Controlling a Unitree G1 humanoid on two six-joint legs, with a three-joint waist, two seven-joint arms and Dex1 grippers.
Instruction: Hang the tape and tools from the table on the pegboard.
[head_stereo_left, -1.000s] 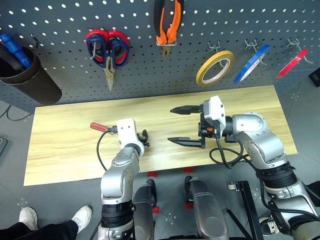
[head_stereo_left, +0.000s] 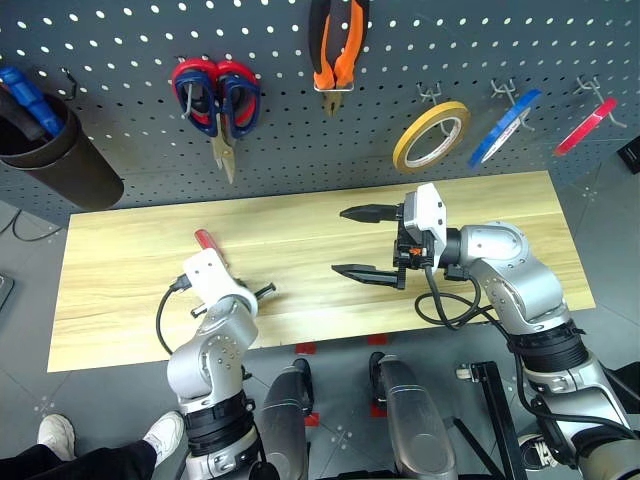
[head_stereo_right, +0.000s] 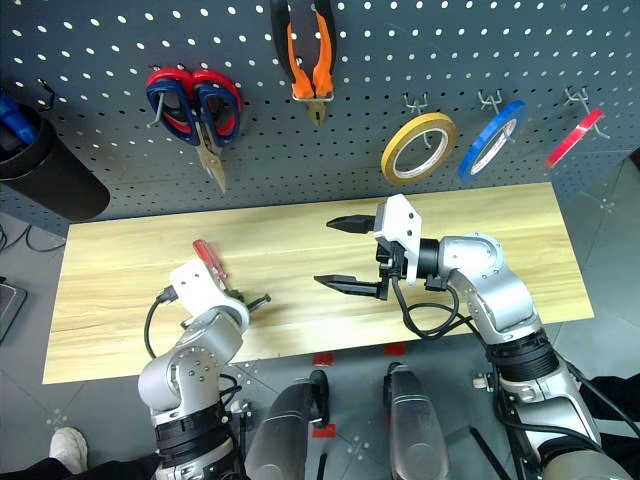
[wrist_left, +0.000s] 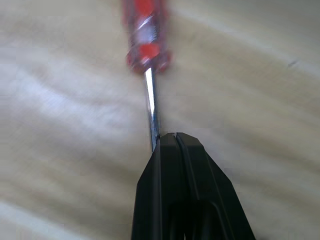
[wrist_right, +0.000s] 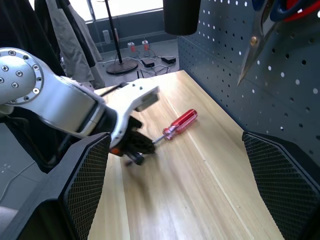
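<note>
A screwdriver with a clear red handle lies on the wooden table; its handle points toward the pegboard. In the left wrist view its metal shaft runs down to the left side of my left gripper, whose fingers are pressed together with nothing between them. The shaft's lower end is hidden by the gripper there. My right gripper stands wide open and empty over the table's right half. Yellow tape, blue tape and red tape hang on pegboard hooks.
Scissors and orange-handled pliers hang on the pegboard. A dark cup with pens is mounted at its left. Bare table lies between the two arms.
My left gripper has moved left. The screwdriver has turned, its handle swinging from pointing left to pointing toward the pegboard. The right arm has moved slightly toward the pegboard.
</note>
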